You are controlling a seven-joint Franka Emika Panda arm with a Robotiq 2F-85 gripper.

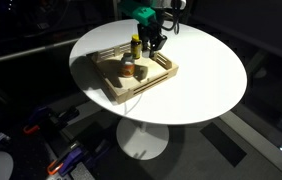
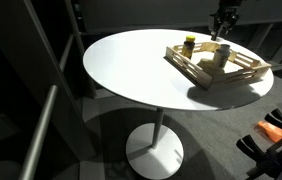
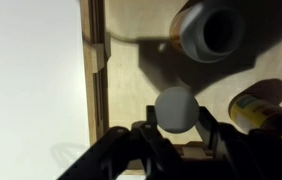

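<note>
A small round-topped pale grey item (image 3: 177, 109) sits between the fingertips of my gripper, which is shut on it in the wrist view. Exterior view 1 has the gripper (image 1: 153, 46) above the wooden tray (image 1: 159, 82), toward its far side. In exterior view 2, the gripper (image 2: 219, 32) is beyond the tray (image 2: 193, 72). The held item's lower part is hidden in the wrist view.
Inside the tray stand a brown jar (image 1: 128, 67) and a yellow-topped bottle (image 1: 136, 46). The wrist view has the jar (image 3: 217, 32) above and the bottle (image 3: 264, 117) at right. Much of the white round table (image 1: 206, 85) is bare.
</note>
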